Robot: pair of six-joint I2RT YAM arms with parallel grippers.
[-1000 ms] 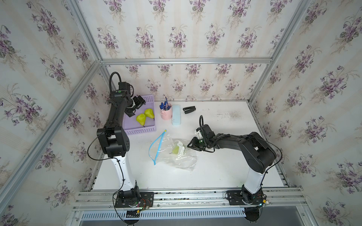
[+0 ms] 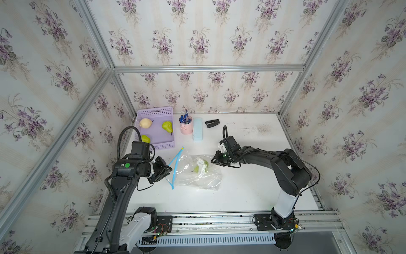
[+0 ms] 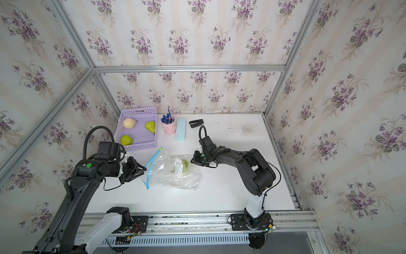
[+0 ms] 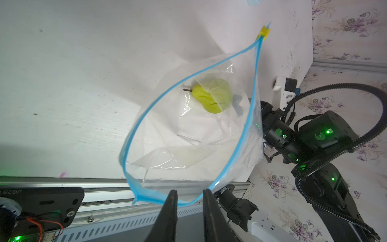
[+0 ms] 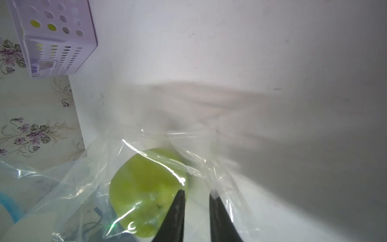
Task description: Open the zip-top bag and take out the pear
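Note:
The clear zip bag (image 2: 188, 180) lies on the table with a green pear (image 4: 211, 96) inside. Its blue zip edge forms an open loop in the left wrist view. My left gripper (image 2: 162, 169) hangs just left of that opening, its fingers apart by a small gap (image 4: 189, 203). My right gripper (image 2: 216, 158) is at the bag's right end, fingertips part open (image 5: 196, 193) beside the pear and over the crumpled plastic. Whether the plastic is between them is unclear.
A lilac basket (image 2: 154, 146) with fruit stands at the back left. A pink pen cup (image 2: 186, 129), a light blue case (image 2: 197, 129) and a black stapler (image 2: 212, 123) line the back. The table's right part is mostly clear.
My left arm has swung from over the basket down toward the bag's opening. My right gripper has shifted slightly at the bag's right end.

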